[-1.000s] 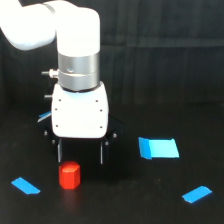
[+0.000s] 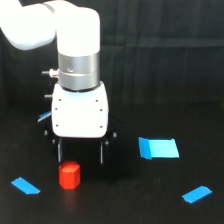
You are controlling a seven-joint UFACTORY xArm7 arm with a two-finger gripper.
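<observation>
My gripper (image 2: 80,154) hangs at the left of the camera view, under the white hand (image 2: 80,112). Its thin dark fingers stand well apart, with nothing held between them. A small red block (image 2: 69,175) rests on the black surface just below the left finger in the picture. Whether that finger touches the block, or is behind or in front of it, I cannot tell.
A light-blue square with a darker blue flap (image 2: 159,148) lies right of the gripper. Blue strips lie at the front left (image 2: 25,186) and front right (image 2: 197,194). Between them, the black surface is clear except for the red block.
</observation>
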